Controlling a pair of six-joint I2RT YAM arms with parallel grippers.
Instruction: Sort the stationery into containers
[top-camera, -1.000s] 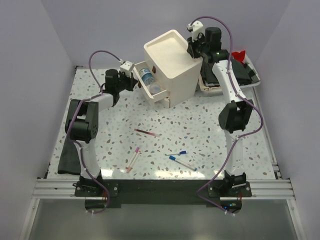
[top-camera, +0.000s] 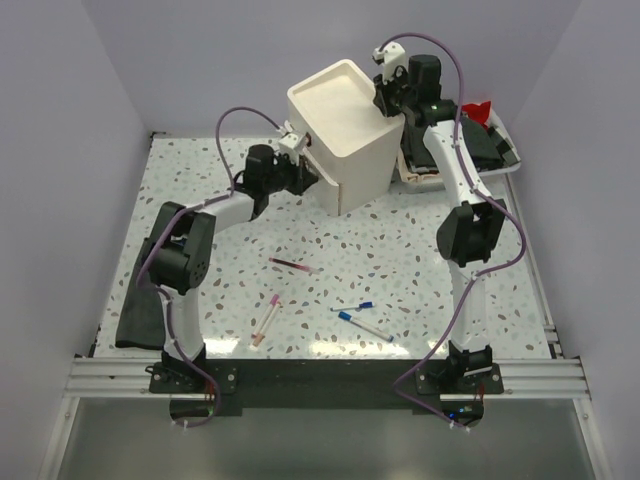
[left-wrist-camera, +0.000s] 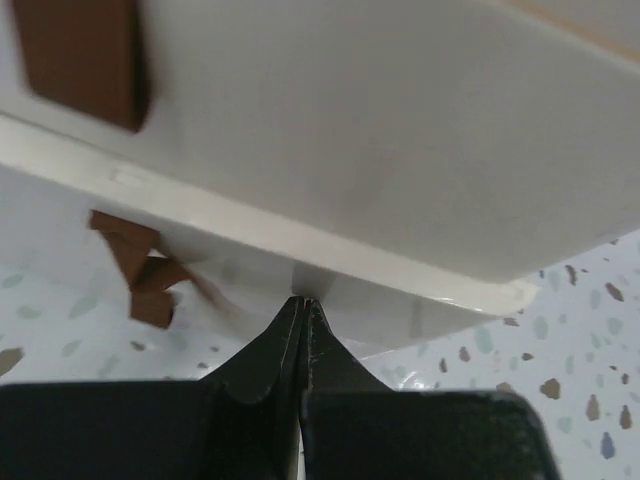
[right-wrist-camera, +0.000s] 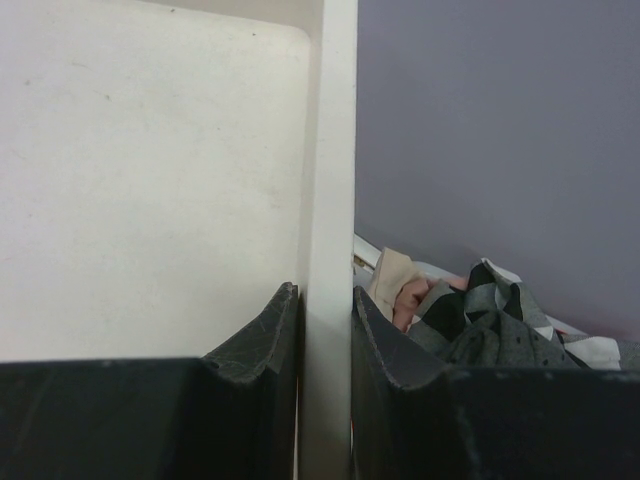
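Note:
The white drawer box (top-camera: 345, 110) stands at the back, and its drawer front (top-camera: 322, 188) now sits close against the body, so the inside is hidden. Against that front is my left gripper (top-camera: 308, 182), shut with nothing visible between its fingertips. At the back right, my right gripper has the box's raised top rim (right-wrist-camera: 330, 200) between its fingers. On the table lie a dark red pen (top-camera: 292, 265), a pink-capped marker (top-camera: 266, 314), an orange marker (top-camera: 267, 326), a small blue-ended pen (top-camera: 352, 306) and a blue-capped marker (top-camera: 365, 326).
A white basket (top-camera: 425, 184) with dark cloth stands at the right behind my right arm. A dark mat (top-camera: 143, 310) lies along the left table edge. The middle and right front of the table are clear around the pens.
My left gripper has moved right and slightly forward, and the drawer, open earlier with bottles showing inside, has slid into the box. The right arm and the pens have stayed put.

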